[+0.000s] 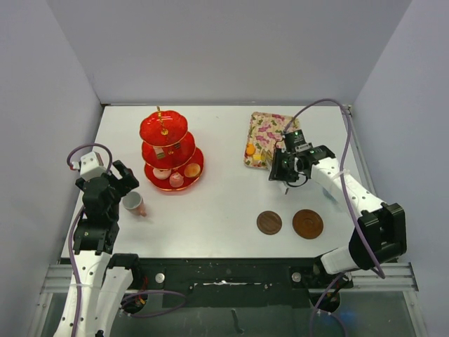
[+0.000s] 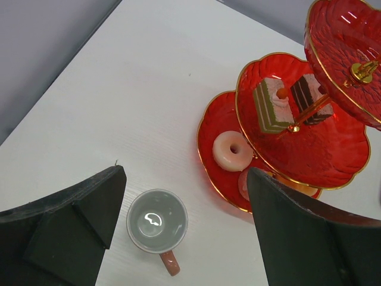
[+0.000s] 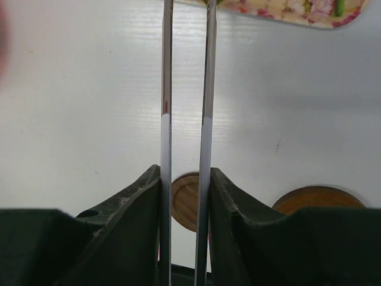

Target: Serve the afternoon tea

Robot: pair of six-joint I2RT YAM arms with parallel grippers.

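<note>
A three-tier red stand (image 1: 163, 130) holds cake slices (image 2: 271, 107), a donut (image 2: 232, 150) and other pastries. In the left wrist view a grey mug (image 2: 156, 217) sits below my open left gripper, which holds nothing. My right gripper (image 1: 279, 166) is shut on a pair of silver tongs (image 3: 168, 143) reaching toward the floral tray (image 1: 270, 130), which carries orange and yellow items at its left. The tongs' tips are cut off at the top of the right wrist view.
Two brown round coasters (image 1: 269, 222) lie at the front right. The middle of the white table is clear. Walls enclose the back and both sides.
</note>
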